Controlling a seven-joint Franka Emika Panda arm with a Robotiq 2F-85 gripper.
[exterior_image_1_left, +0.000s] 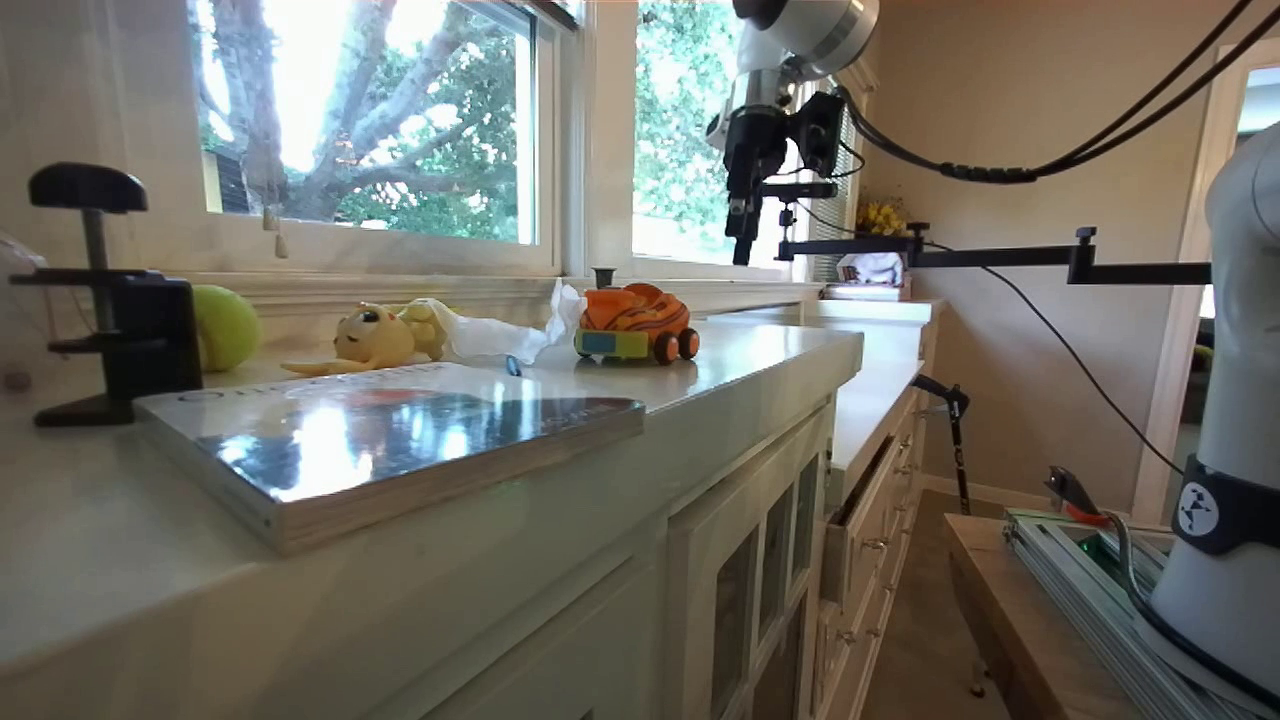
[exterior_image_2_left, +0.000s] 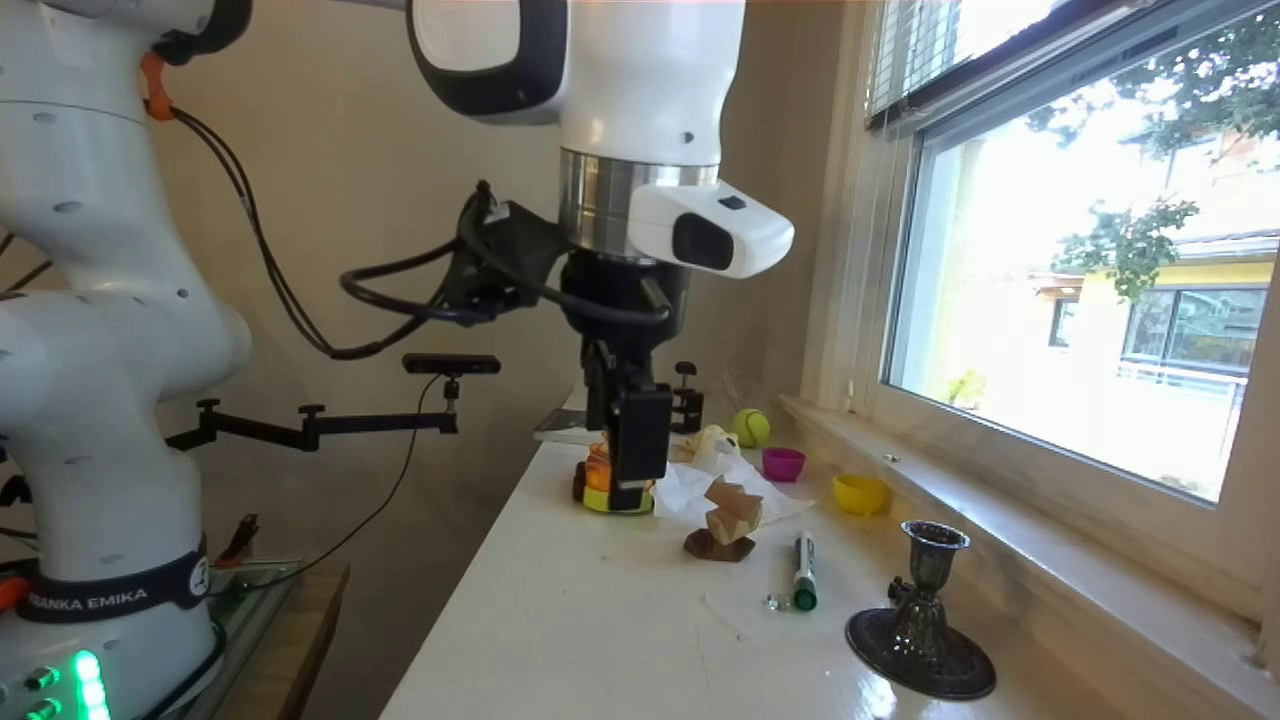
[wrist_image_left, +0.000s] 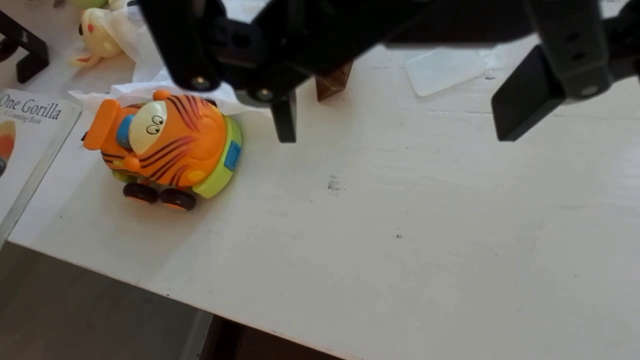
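Observation:
My gripper hangs above the white counter, near the window side. In the wrist view its fingers are wide apart and only the counter, with a flat whitish translucent piece and the tip of the brown piece on it, shows between them, so the gripper is open and empty. An orange tiger-striped toy car with a lime bumper stands on the counter to the left of the fingers, not touched. From exterior view 2 the gripper partly covers that car. A brown folded paper piece, a green-capped marker and a dark metal candlestick stand or lie nearer that camera.
Beyond the car are a book, a black clamp, a tennis ball and a yellow toy. Purple and yellow cups sit by the sill. The counter's front strip is clear; a drawer below stands partly open.

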